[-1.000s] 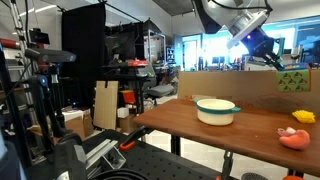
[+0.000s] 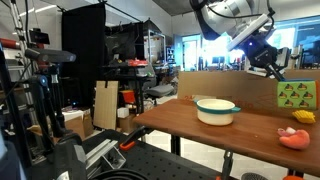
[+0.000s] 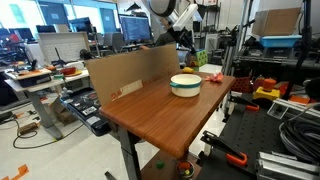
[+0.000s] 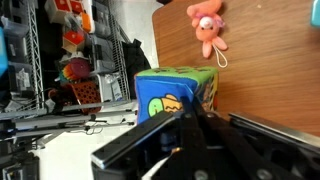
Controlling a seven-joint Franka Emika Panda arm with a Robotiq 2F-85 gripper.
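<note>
A colourful boxy item (image 2: 297,94), green with patterned sides, hangs above the right end of the table in exterior view 1. My gripper (image 2: 281,76) is at its upper left, shut on its edge. In the wrist view the item (image 4: 172,100) shows a blue face with an orange figure and a green side. The gripper reaches its near edge; the dark fingers hide the exact grip. On the table lies a pink toy (image 4: 207,24), also a pink lump (image 2: 293,138) in exterior view 1.
A white bowl (image 2: 216,110) stands mid-table, left of the hanging item. Something yellow (image 2: 303,117) lies behind the pink toy. The wooden table (image 3: 165,123) has wide bare space at its near end in exterior view 2.
The arm has lowered and shifted slightly right, and the colourful item has come down with it. The bowl, pink toy and yellow thing have stayed in place.
</note>
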